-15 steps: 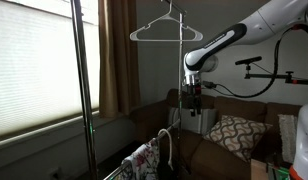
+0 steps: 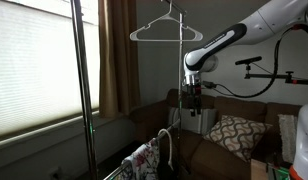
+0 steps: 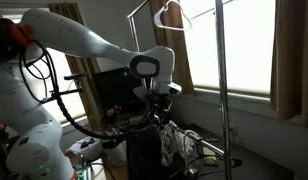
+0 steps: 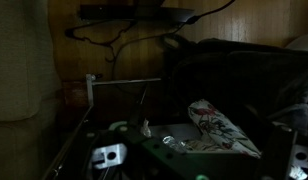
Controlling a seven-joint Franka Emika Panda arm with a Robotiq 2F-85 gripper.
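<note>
My gripper (image 2: 191,104) hangs from the white arm behind the clothes rack in exterior view 1, pointing down. It is small and dark there, so the stance of its fingers cannot be made out. In exterior view 2 the white arm (image 3: 154,70) reaches above the clothes (image 3: 176,146) on the lower rail. A white hanger (image 2: 167,31) hangs empty from the rack's top bar. In the wrist view a patterned cloth (image 4: 220,127) lies below beside dark fabric (image 4: 229,75); shadow hides much of the gripper, and nothing clearly shows as held.
The rack's metal post (image 3: 223,80) stands upright close to the arm. A brown sofa (image 2: 216,158) with a patterned cushion (image 2: 237,135) sits behind. Wooden floor (image 4: 264,22) shows in the wrist view. Window blinds (image 2: 34,65) fill one side.
</note>
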